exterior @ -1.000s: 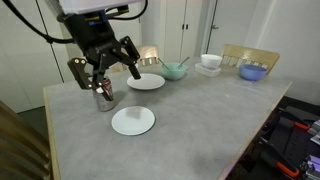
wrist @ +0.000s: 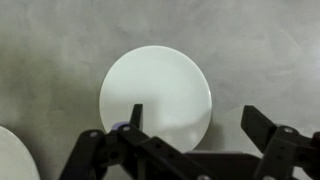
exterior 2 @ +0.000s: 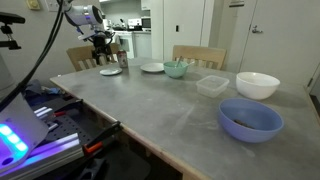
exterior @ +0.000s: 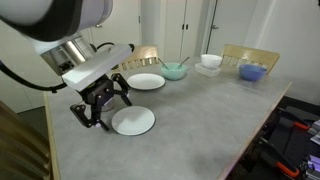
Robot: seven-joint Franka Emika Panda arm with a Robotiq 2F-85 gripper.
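Note:
My gripper stands open above the table, its two fingers wide apart with nothing between them. In the wrist view a round white plate lies below, partly behind the left finger. In the first exterior view the gripper hangs low at the left side of that plate; whether it touches the plate cannot be told. A second white plate lies farther back, and part of a plate shows at the wrist view's lower left.
A teal bowl with utensils stands behind the plates. Farther off are a white bowl, a clear container and a blue bowl. The table's middle is bare. A can-like object is mostly hidden behind the gripper in the first exterior view.
The arm has come down and to the left in the first exterior view, from above the can-like object to low beside the near plate. The plates have stayed put.

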